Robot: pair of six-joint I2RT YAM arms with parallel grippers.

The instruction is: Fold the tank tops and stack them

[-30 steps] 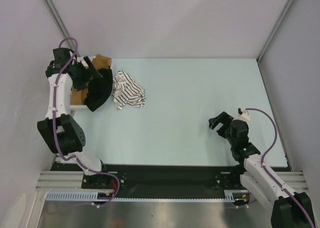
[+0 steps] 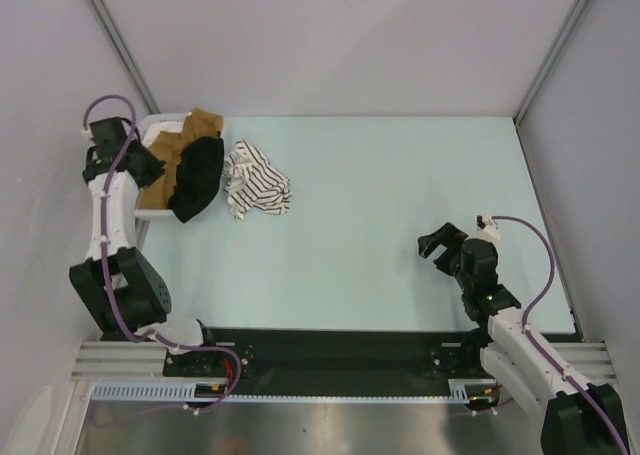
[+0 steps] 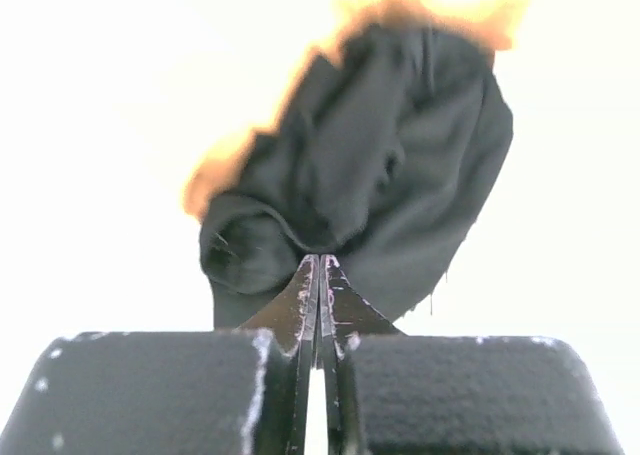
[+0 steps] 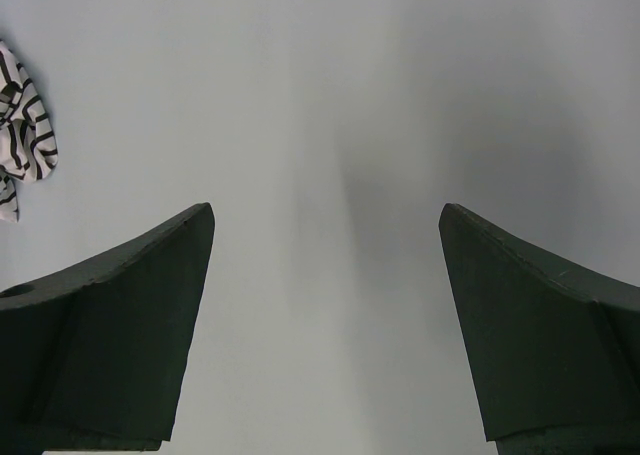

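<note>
A white bin at the back left holds brown cloth and a black tank top. A striped tank top lies crumpled beside it, also at the left edge of the right wrist view. My left gripper is over the bin's left part; in the left wrist view its closed tips point at the black cloth, with nothing seen between them. My right gripper stands open over the table's right side, empty.
The table is bare from the striped cloth to the right arm. Walls border it at the back and sides.
My left gripper has moved left from the black cloth's area. The right arm is unchanged.
</note>
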